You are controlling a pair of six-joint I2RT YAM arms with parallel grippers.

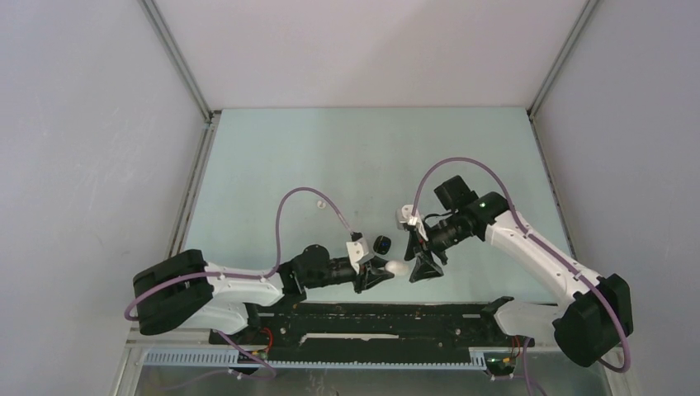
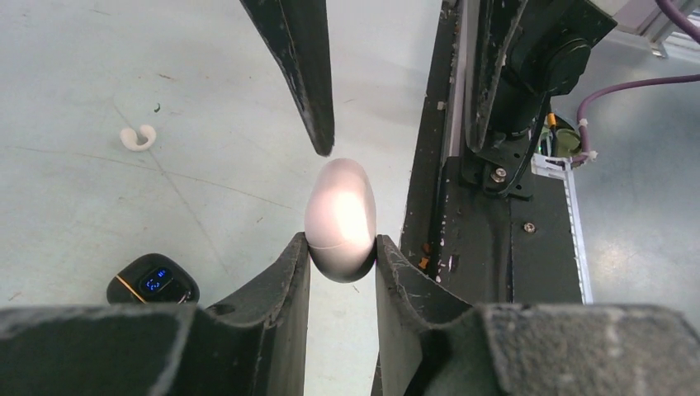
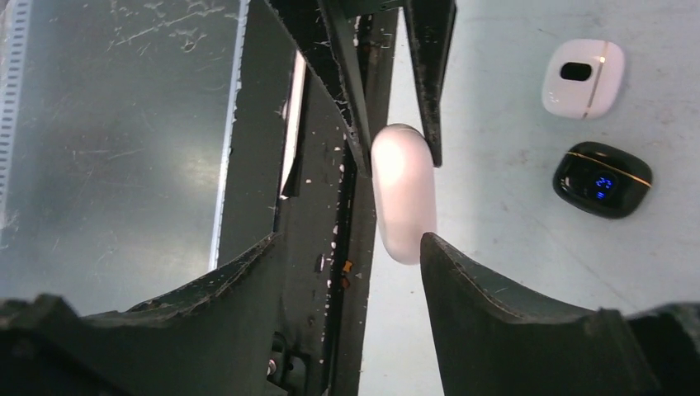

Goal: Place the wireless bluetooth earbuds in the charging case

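A smooth, whitish oval case (image 2: pixel 340 206) is pinched at its lower end between the fingertips of my left gripper (image 1: pixel 386 269). It looks closed, with a faint seam line. In the right wrist view the same case (image 3: pixel 404 194) hangs from the left fingers, its free end pointing at my right gripper. The right fingers stand wide apart with nothing between them. One right fingertip (image 3: pixel 437 252) is close by the case's end; whether they touch I cannot tell. A pale, C-shaped earbud (image 2: pixel 138 138) lies on the table, seen in the top view as a small white spot (image 1: pixel 321 205).
A black case with a lit blue display (image 3: pixel 603 180) lies on the table beside a white case with a dark oval window (image 3: pixel 584 78). The dark rail (image 1: pixel 371 328) runs along the front edge. Free table stretches out behind the arms.
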